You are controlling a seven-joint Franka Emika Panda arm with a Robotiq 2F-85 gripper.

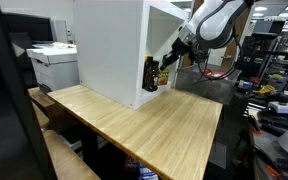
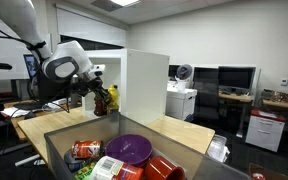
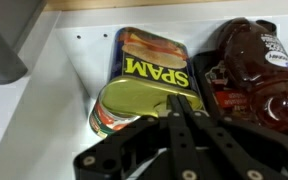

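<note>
A blue and yellow Spam can (image 3: pixel 152 62) sits in the white shelf unit, its metal end towards the wrist camera. Below it shows part of another can (image 3: pixel 106 121) with a red and green label. The brown bottle (image 3: pixel 256 55) stands close on the right. My gripper is shut, its tips in front of the Spam can's lower edge; nothing shows between them. Exterior view 1 has the arm reaching into the shelf's open side, by the dark bottle (image 1: pixel 150 73) and a yellowish item (image 1: pixel 163 77). Whether the fingertips touch the can, I cannot tell.
The white shelf unit's side panel (image 1: pixel 106 45) stands beside the arm. The wooden table (image 1: pixel 164 128) is clear in front. A grey bin (image 2: pixel 72 137) holds a purple bowl (image 2: pixel 130 149), a red mug (image 2: pixel 164 168) and several cans.
</note>
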